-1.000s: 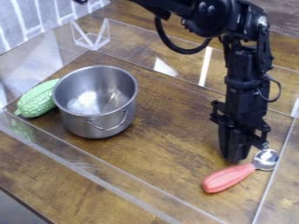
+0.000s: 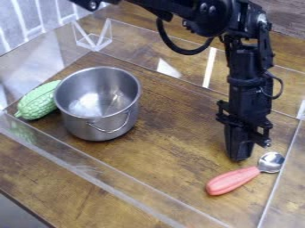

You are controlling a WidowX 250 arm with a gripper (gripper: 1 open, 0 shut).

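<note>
My gripper (image 2: pixel 238 150) points down low over the wooden table at the right, just behind a spoon with a pink handle (image 2: pixel 233 181) and a metal head (image 2: pixel 270 162); I cannot tell whether its tip touches the table or whether it is open or shut. A steel pot (image 2: pixel 99 102) stands at the left, and a green bitter melon toy (image 2: pixel 38 100) lies beside it.
Clear plastic edging borders the work area on the wooden table (image 2: pixel 143 178). The middle, between pot and gripper, is bare.
Over the last second the gripper moved slightly away from the spoon. The spoon, pot and bitter melon toy look unmoved.
</note>
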